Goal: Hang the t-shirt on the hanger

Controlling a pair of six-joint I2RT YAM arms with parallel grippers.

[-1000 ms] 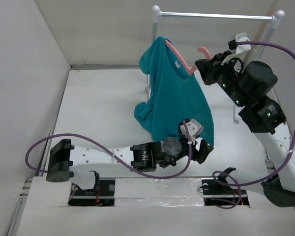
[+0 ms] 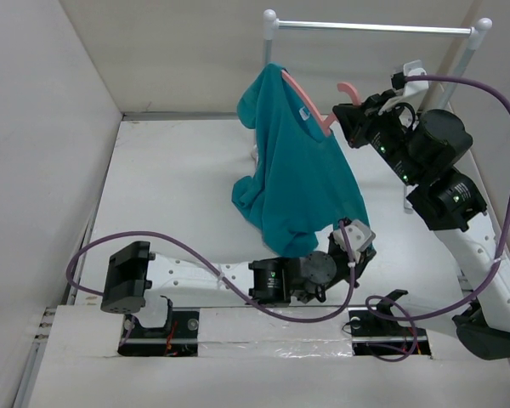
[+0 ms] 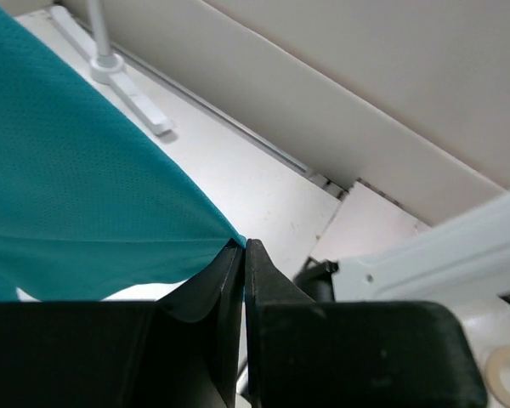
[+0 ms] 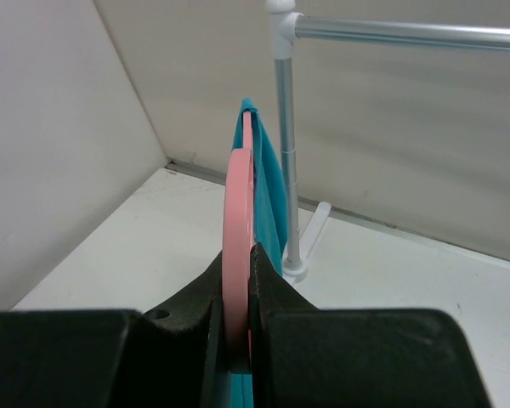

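Observation:
The teal t shirt (image 2: 297,178) drapes from one arm of the pink hanger (image 2: 303,100), whose tip sits inside the fabric. My right gripper (image 2: 348,127) is shut on the hanger (image 4: 238,221), seen edge-on with the shirt (image 4: 272,195) behind it. My left gripper is shut at the shirt's lower right, a thin edge of the fabric (image 3: 110,212) pinched at its fingertips.
A white rack with a horizontal rail (image 2: 370,27) stands at the back, its post (image 4: 287,153) behind the shirt. The white floor (image 2: 161,178) left of the shirt is clear. White walls close in the sides.
My left arm has moved rightward toward the shirt's lower right corner. My right gripper and the hanger have shifted slightly, with the shirt still draped on the hanger.

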